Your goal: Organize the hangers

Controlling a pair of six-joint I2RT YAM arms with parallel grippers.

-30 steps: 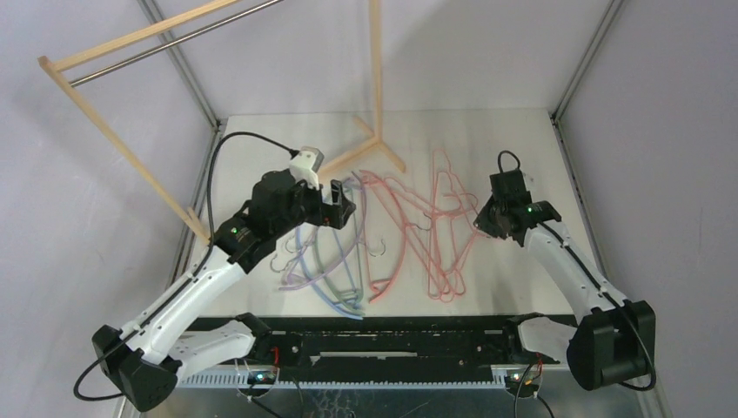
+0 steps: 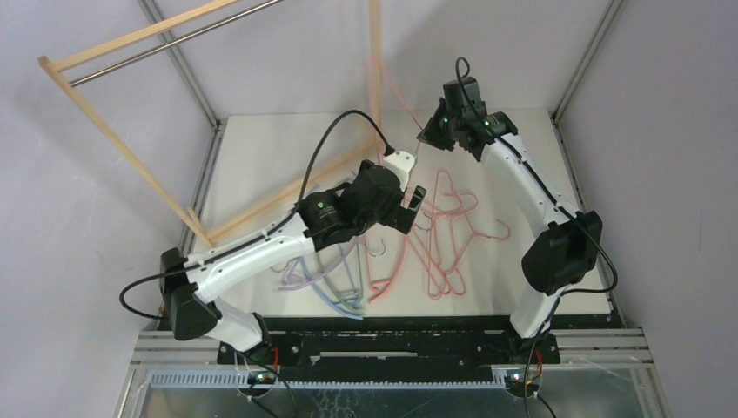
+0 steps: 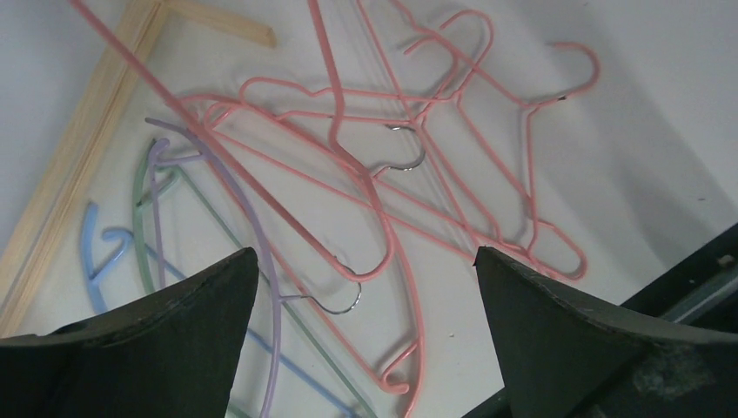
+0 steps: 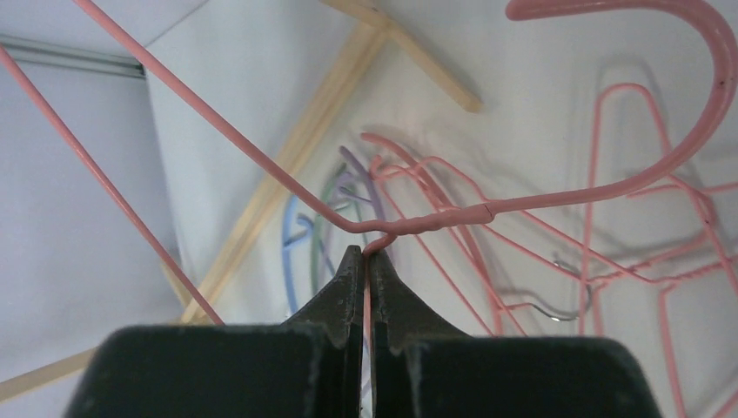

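Note:
A pink hanger hangs raised at the back, held by my right gripper; in the right wrist view the fingertips pinch its wire near the hook's base. My left gripper is open over the pile, the raised hanger's wire passing across its view. Pink hangers lie tangled at centre and right of the board, and blue, green and purple hangers lie to the left, some with metal hooks.
A wooden rack with a metal rail stands at back left, its base on the white board. Walls surround the board on the left, back and right. Some board is clear at the back right.
My right gripper has risen toward the back centre, lifting a pink hanger off the pile. My left arm has moved right, over the middle of the board.

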